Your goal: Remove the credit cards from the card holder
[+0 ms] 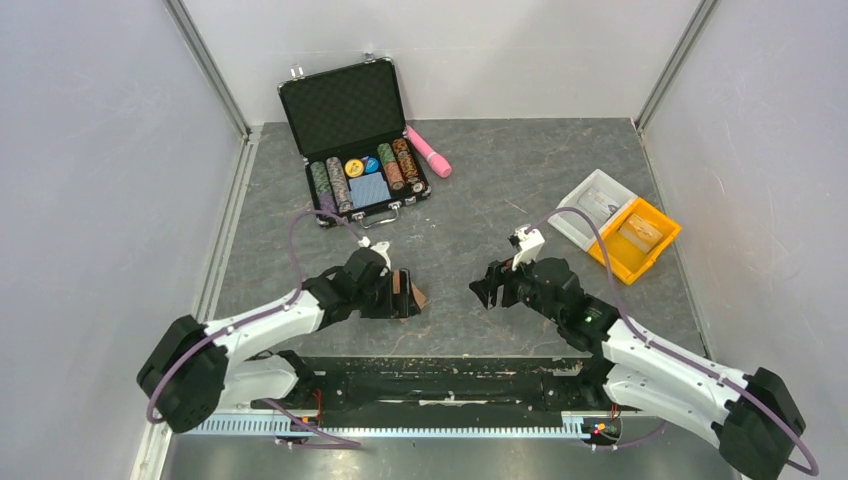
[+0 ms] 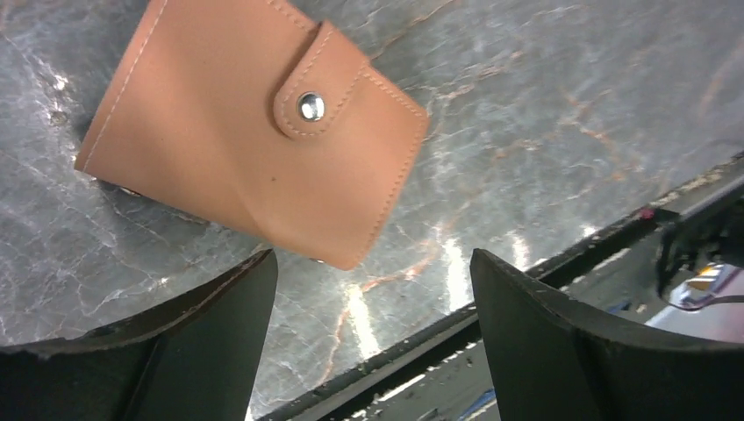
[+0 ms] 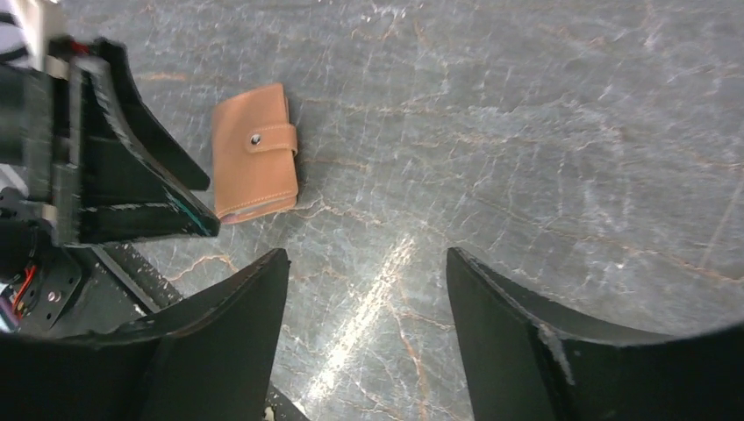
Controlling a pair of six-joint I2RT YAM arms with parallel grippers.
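Note:
The card holder (image 2: 219,123) is a brown leather wallet lying closed on the grey table, its strap fastened by a silver snap. In the top view my left arm covers most of the holder (image 1: 418,297). My left gripper is open right over it, the fingers spread with nothing between them. Seen from the right wrist, the holder (image 3: 255,153) lies just beyond the left gripper's fingers (image 3: 149,206). Well to the right of the holder, my right gripper hangs over bare table, its fingers apart and empty. Any cards inside are hidden.
An open case of poker chips (image 1: 365,190) stands at the back left, with a pink cylinder (image 1: 430,153) beside it. White (image 1: 573,228) and orange (image 1: 645,267) bins sit at the right. The middle of the table is free.

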